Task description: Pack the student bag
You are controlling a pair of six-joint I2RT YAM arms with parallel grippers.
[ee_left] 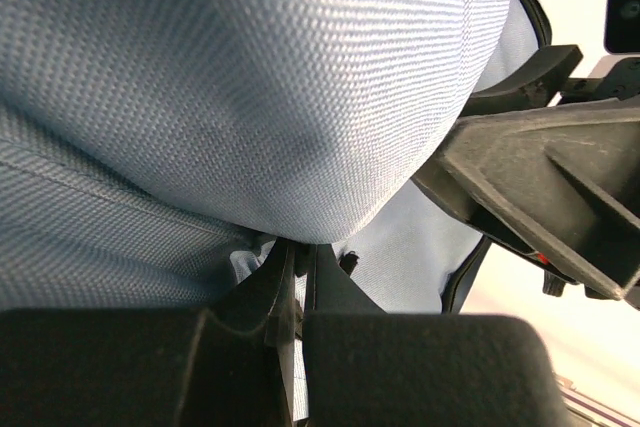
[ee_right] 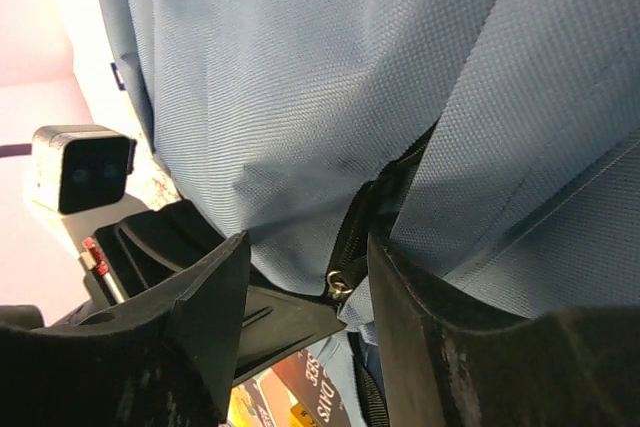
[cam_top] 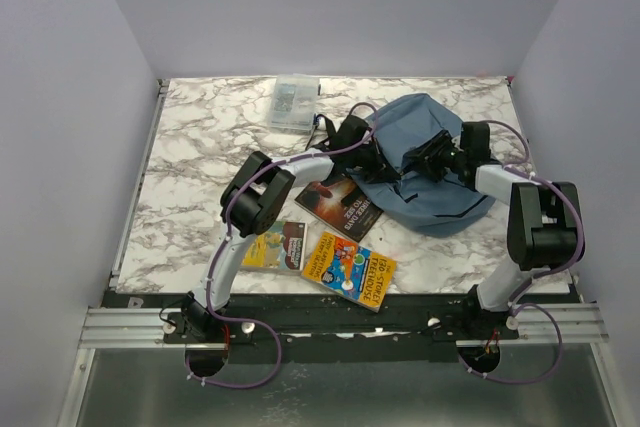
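Observation:
The blue-grey bag lies open at the back right, its fabric filling both wrist views. My left gripper is shut at the bag's left side, its tips against the cloth under a fold; whether fabric is pinched is unclear. My right gripper is at the upper middle of the bag; in the right wrist view its fingers stand part open on either side of a black zipper with a metal end, the cloth between and around them.
Three books lie in front and left of the bag: dark, yellow and blue-yellow. A clear case lies at the back. The table's left part is clear.

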